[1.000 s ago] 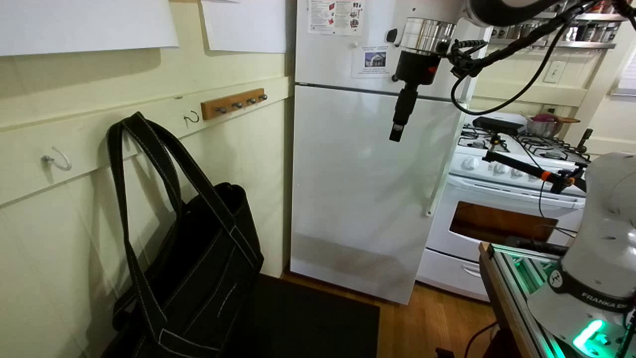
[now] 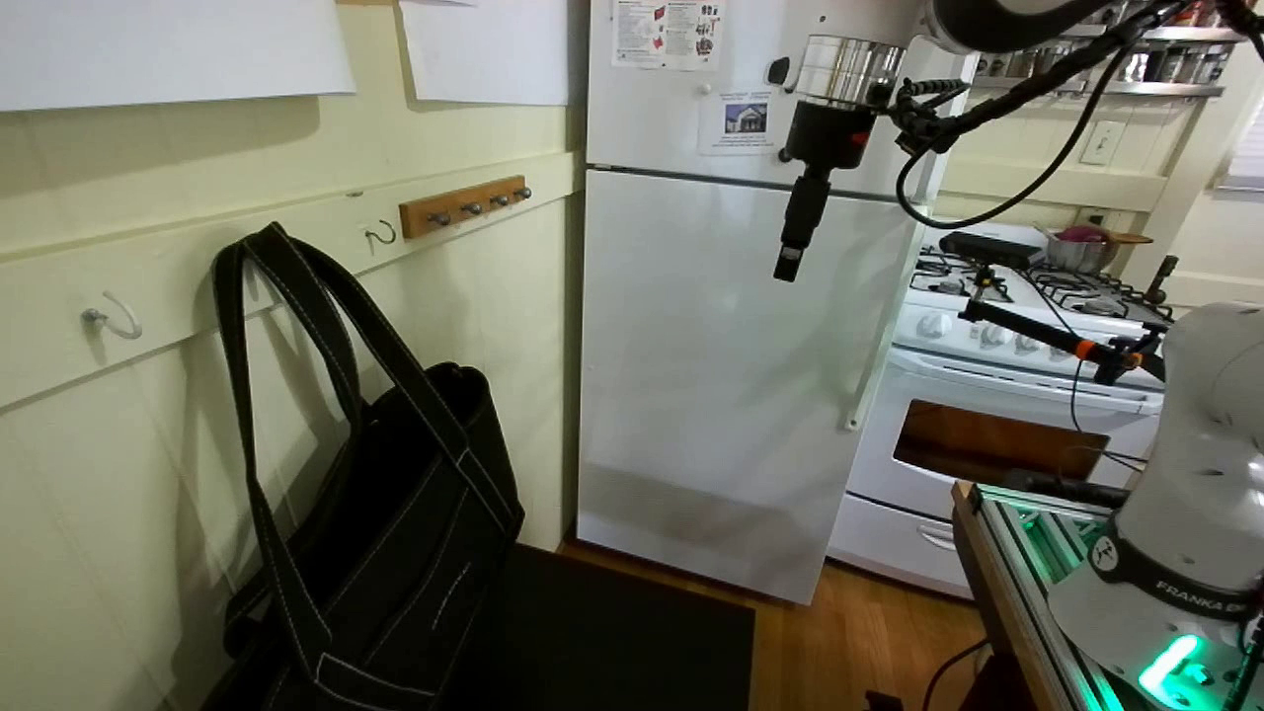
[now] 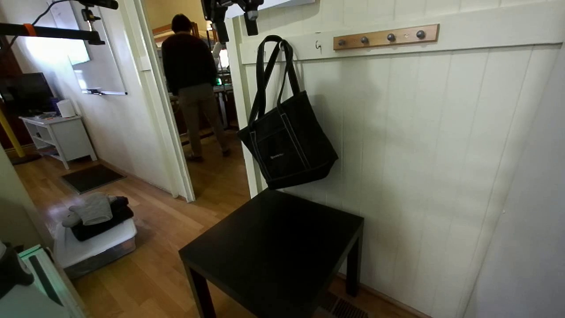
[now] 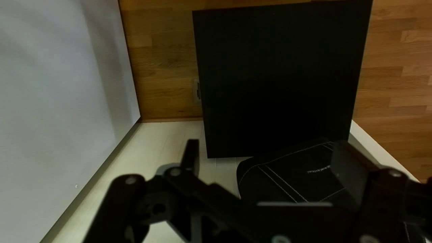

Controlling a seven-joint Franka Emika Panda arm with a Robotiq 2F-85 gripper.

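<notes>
A black tote bag with white stitching hangs by its handles against the wall, above one end of a low black table. In exterior view 1 the bag fills the lower left. Well clear of it, in front of the fridge, my gripper points down. The wrist view has the gripper open, its fingers wide apart and nothing held. Below and behind the fingers, the bag and the tabletop show farther off.
A wooden peg rail, a bare metal hook and a white hook are on the wall. The white fridge stands behind my gripper, with a stove to its right. The tabletop is empty. A person stands beyond the doorway.
</notes>
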